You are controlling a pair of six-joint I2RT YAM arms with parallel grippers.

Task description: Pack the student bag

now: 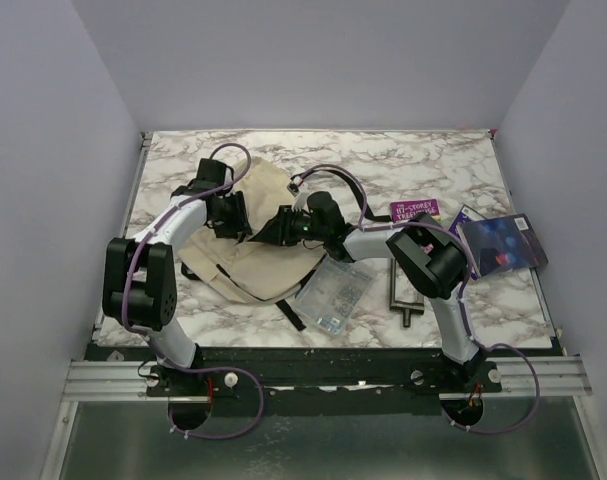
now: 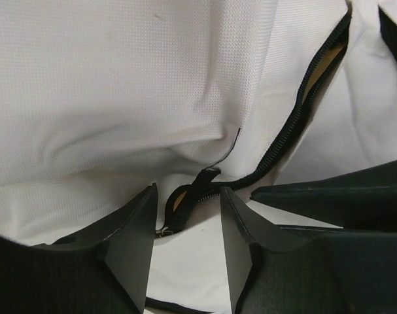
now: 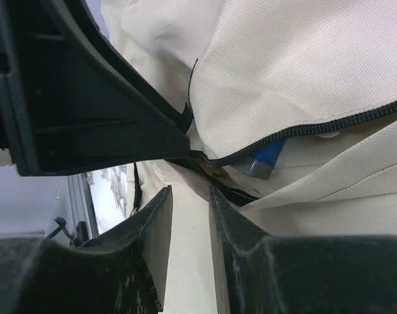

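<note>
A cream fabric bag lies on the marble table with both grippers over its middle. In the left wrist view its black zipper curves down to a pull, just above my left gripper, whose fingers stand part open. My right gripper is part open over the zipper opening, its fingertips near the zipper tape. A blue and grey item shows inside the bag in the right wrist view. What lies between either pair of fingertips is hard to tell.
A clear plastic case lies below the bag. To the right are a black tray-like item, a magenta booklet and dark blue folders. The back right of the table is clear.
</note>
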